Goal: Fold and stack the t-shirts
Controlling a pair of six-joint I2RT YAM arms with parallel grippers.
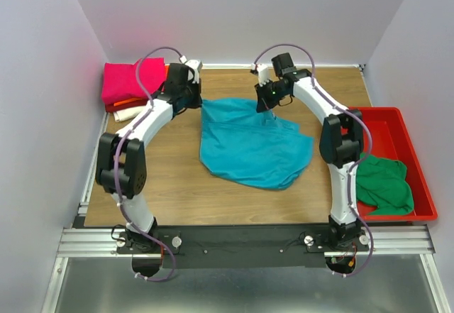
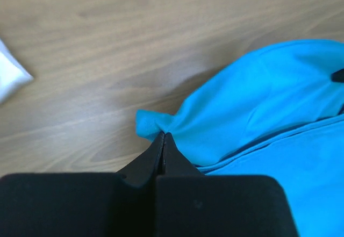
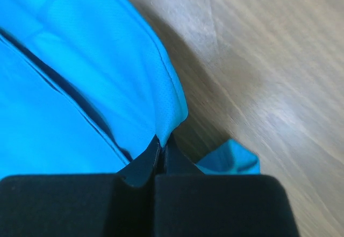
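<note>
A turquoise t-shirt (image 1: pixel 255 146) lies partly folded on the wooden table, its layered edge running across the upper part. At its far left corner my left gripper (image 1: pixel 201 103) is shut; in the left wrist view a bit of turquoise cloth (image 2: pixel 215 124) is pinched at its fingertips. My right gripper (image 1: pixel 267 108) is shut on the shirt's far edge, and the right wrist view shows the fabric (image 3: pixel 129 86) gathered into the tips. A small loose flap (image 3: pixel 231 159) sticks out beyond the right fingers. The exact grip inside each finger is hidden.
At the back left is a stack of folded shirts with a pink one (image 1: pixel 131 80) on top. A red bin (image 1: pixel 418 178) holding a green shirt (image 1: pixel 383 185) stands at the right. Bare table (image 1: pixel 163 185) shows left of and in front of the turquoise shirt.
</note>
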